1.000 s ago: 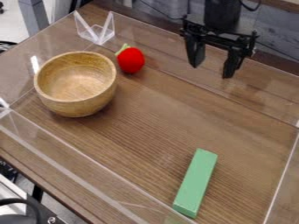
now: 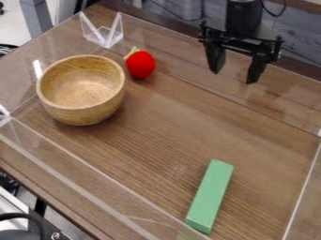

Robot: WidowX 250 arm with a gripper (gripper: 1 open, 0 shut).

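My black gripper [image 2: 237, 58] hangs over the back right of the wooden table, open, with its two dark fingers apart and nothing seen between them. To its left lies a red round object [image 2: 139, 65] with a pale green top. A tan wooden bowl [image 2: 81, 110] sits at the left. A mint-green block [image 2: 209, 197] lies at the front right, well below the gripper in the view.
A clear plastic holder [image 2: 103, 30] stands at the back left. The middle and right of the table [image 2: 189, 127] are bare except for the green block. Dark cables show at the lower left corner, beyond the table's edge.
The gripper has shifted a little and turned slightly over the back right. The red object, bowl and green block are unmoved.
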